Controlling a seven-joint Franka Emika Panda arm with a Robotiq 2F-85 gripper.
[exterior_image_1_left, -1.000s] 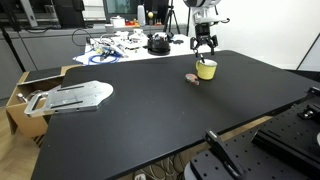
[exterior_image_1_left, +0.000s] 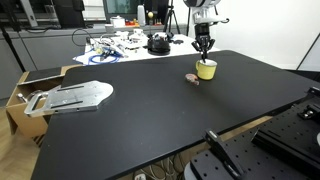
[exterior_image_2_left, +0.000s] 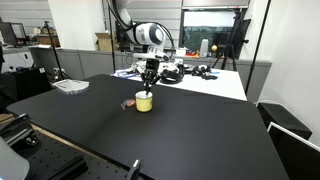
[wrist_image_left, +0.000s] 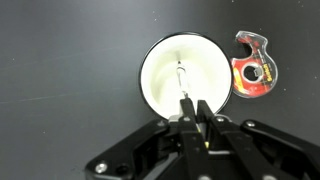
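A yellow cup (exterior_image_1_left: 206, 71) with a white inside stands upright on the dark table. My gripper (exterior_image_1_left: 205, 52) hangs directly over its mouth, pointing down. In the wrist view, a thin, pale, stick-like object (wrist_image_left: 182, 79) lies across the white inside of the cup (wrist_image_left: 160, 75) and runs up to my gripper. The fingers are nearly closed, with the near end of this object between them. What the object is, and whether it touches the cup's bottom, cannot be made out.
A red and clear tape dispenser (wrist_image_left: 256, 66) lies close beside the cup. Far off on the table is a white, flat, tray-like piece (exterior_image_1_left: 80, 97). Most of the tabletop (exterior_image_1_left: 150, 120) is bare.
Over the last second my gripper has come slightly lower over the cup. The cup and the tape dispenser have stayed in place.
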